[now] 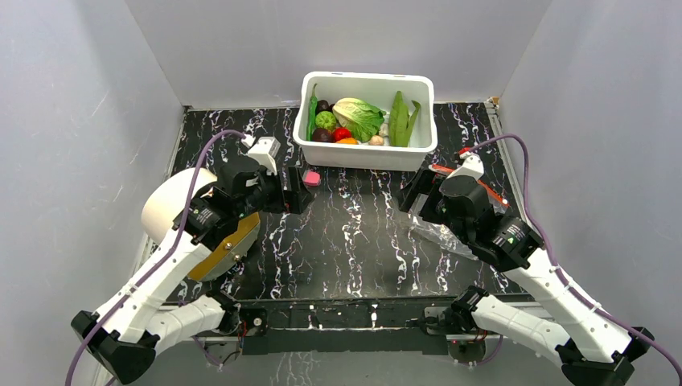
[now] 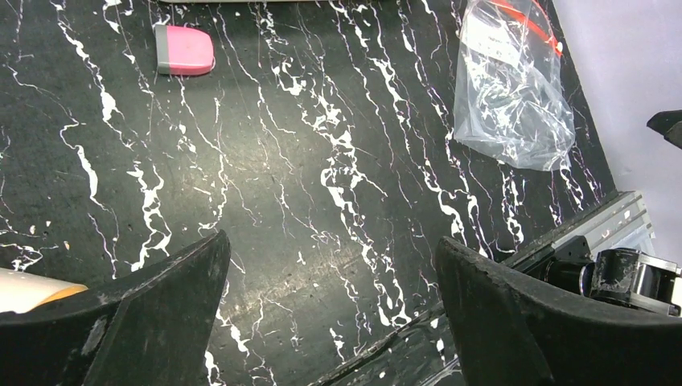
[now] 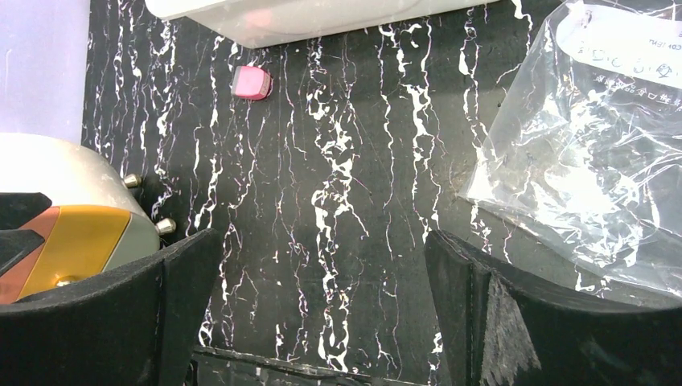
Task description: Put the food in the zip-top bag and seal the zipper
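Note:
A clear zip top bag [image 1: 444, 236] with a red zipper strip lies flat on the right of the dark marbled table, partly hidden under my right arm. The left wrist view shows the same bag [image 2: 515, 96] with its red slider toward the far end. Several pieces of food, among them a lettuce [image 1: 359, 118], a red tomato [image 1: 342, 133] and green pods [image 1: 400, 121], sit inside the white bin [image 1: 366, 156]. My left gripper hangs open over the table, nothing between its fingers. Opposite it, my right gripper is open and empty too.
A small pink object [image 1: 312, 178] rests in front of the bin's left part. At the left, a rounded cream and yellow object [image 1: 233, 245] stands partly behind my left arm. The table's middle is bare.

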